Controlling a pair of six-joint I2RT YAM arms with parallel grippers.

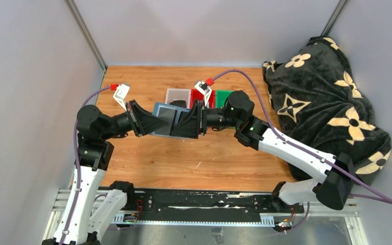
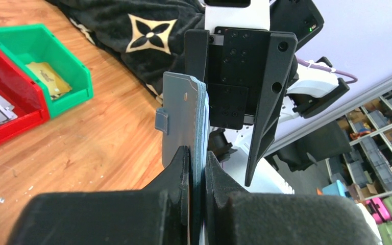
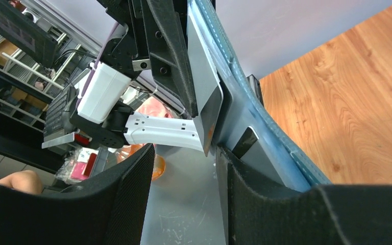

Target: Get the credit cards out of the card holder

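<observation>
The blue-grey card holder point(image 1: 164, 113) is held up above the table between both arms. My left gripper is shut on it, with the holder standing on edge between its fingers. Opposite, my right gripper is part open, and bare space shows between its fingers. In the right wrist view its right finger point(image 3: 230, 184) lies close beside the holder's pocket side point(image 3: 280, 153); touching or apart, I cannot tell. A stiff panel point(image 3: 209, 115) stands out from the holder there; card or flap is unclear. The left wrist view shows the holder point(image 2: 181, 112) hiding part of the right gripper.
Behind the arms are a clear bin point(image 1: 172, 93), a red bin point(image 2: 28, 122) with cards inside and a green bin point(image 2: 76, 97) holding a yellow card. A dark patterned blanket point(image 1: 321, 102) covers the right side. The front tabletop point(image 1: 224, 163) is mostly clear.
</observation>
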